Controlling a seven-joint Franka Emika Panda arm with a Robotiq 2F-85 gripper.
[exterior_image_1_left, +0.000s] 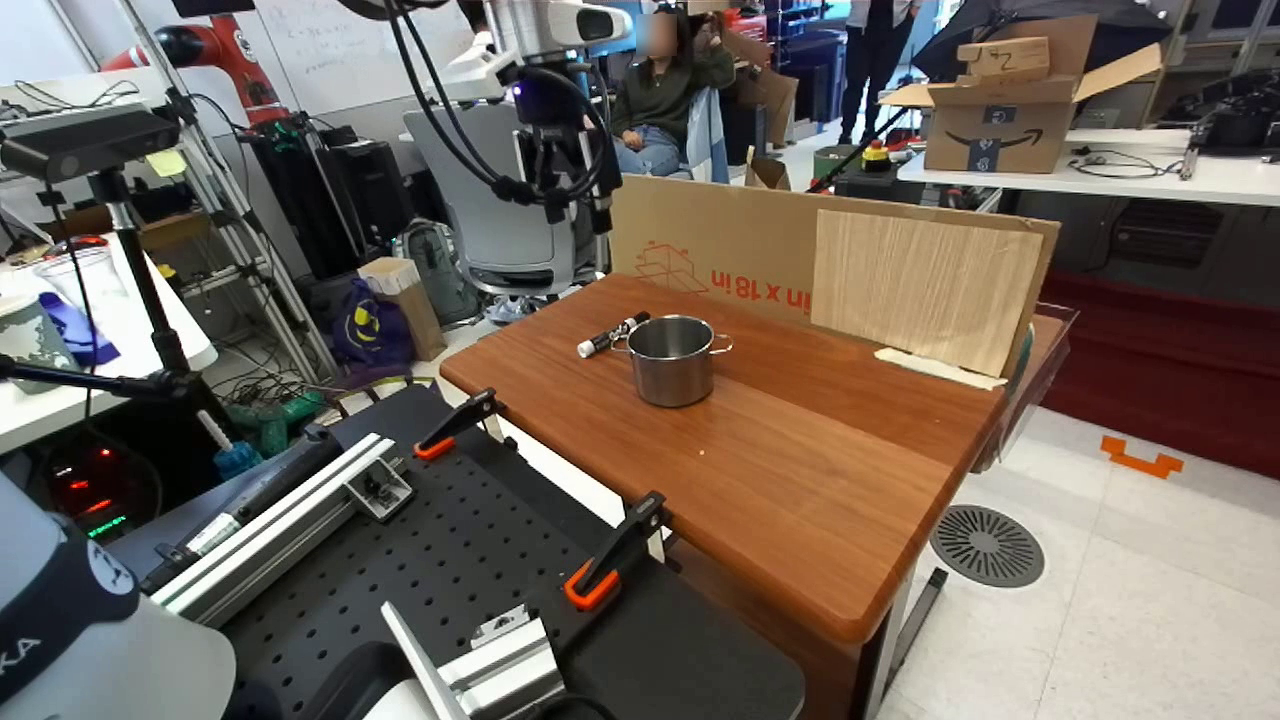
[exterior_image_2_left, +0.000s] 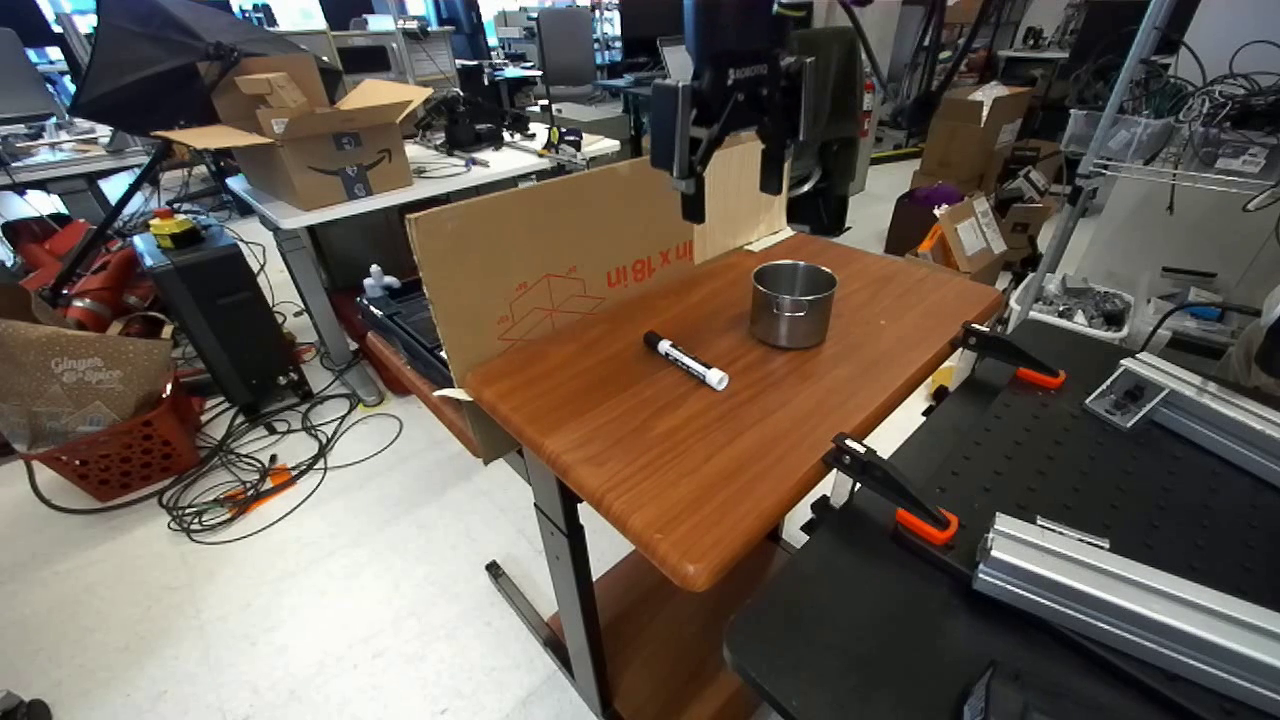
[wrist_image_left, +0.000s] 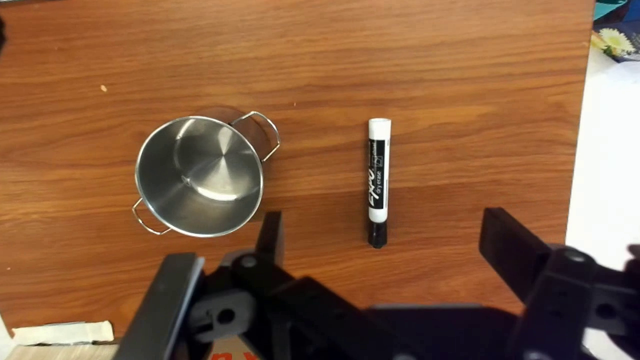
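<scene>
A black and white dry-erase marker (wrist_image_left: 378, 180) lies flat on the brown table (exterior_image_2_left: 576, 408), its black cap pointing toward the cardboard side. Beside it, apart, stands an upright steel pot (wrist_image_left: 201, 177) with two wire handles; it looks empty inside. High over the table hangs my gripper, open, with its fingers (wrist_image_left: 513, 252) spread wide and nothing between them. In the wrist view the marker lies in line with the gap between the fingers, well below them, and the pot is to the left. Exterior view 2 shows the gripper (exterior_image_2_left: 734, 198) above the cardboard's height.
A cardboard panel (exterior_image_1_left: 720, 252) with a wood-grain board (exterior_image_1_left: 930, 288) stands along the table's far edge. Two clamps with orange pads (exterior_image_1_left: 594, 584) grip the near side, by the black perforated bench (exterior_image_1_left: 480, 540). Much of the tabletop is bare.
</scene>
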